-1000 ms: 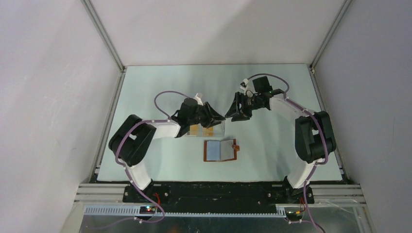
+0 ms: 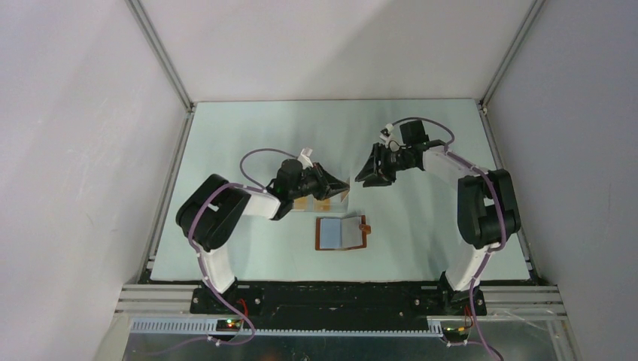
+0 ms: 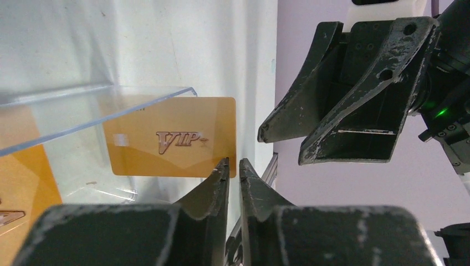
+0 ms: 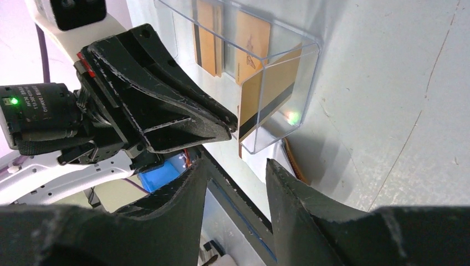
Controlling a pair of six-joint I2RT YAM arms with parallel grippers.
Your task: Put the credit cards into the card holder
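Note:
My left gripper is shut on the edge of a gold VIP card [image 3: 172, 136]. In the right wrist view this same card [image 4: 269, 97] shows its black-striped back, at the end of the clear box. A part-open right gripper faces the card from the right, apart from it, with nothing between its fingers. The card holder [image 2: 351, 233] lies spread open on the table, brown-edged with pale inner panels. More gold cards [image 4: 252, 47] are in the box; the arm hides part of them in the top view.
The clear box [image 4: 313, 66] stands under the left gripper, its upright walls close to the held card. Both grippers are near each other over the table's middle. Free table [image 2: 421, 233] lies right of the card holder.
The right gripper has drawn back a little to the right, widening the gap to the left one. My left gripper has shifted slightly. The card holder has stayed in place.

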